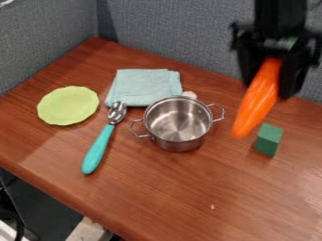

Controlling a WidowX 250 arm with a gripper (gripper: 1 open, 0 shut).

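My black gripper [269, 68], blurred, hangs at the upper right, shut on an orange carrot [258, 99] that tilts downward to the lower left, right of the steel pot [178, 132]. Below the carrot stands a green block [268, 140] on the wooden table [189, 198].
A green plate [68, 105] lies at the left, a teal-handled spoon [98, 147] beside the pot, and a folded cloth [145, 83] behind. A small white object [189, 95] is partly hidden by the pot. The front right of the table is clear.
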